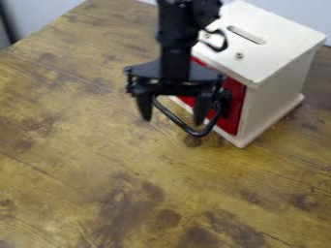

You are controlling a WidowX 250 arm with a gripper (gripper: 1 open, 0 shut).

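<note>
My black gripper (172, 102) is open, hanging in front of the white wooden box (266, 48) with a red front panel (231, 112). Its fingers overlap the black looped handle on that panel in the view; whether they touch it I cannot tell. The handle (210, 127) juts out toward the lower left and is partly hidden behind the gripper.
The wooden table (91, 184) is clear on the left and in the foreground. A slot and screws show on the box's top. A pale surface lies beyond the table's edge at the top left.
</note>
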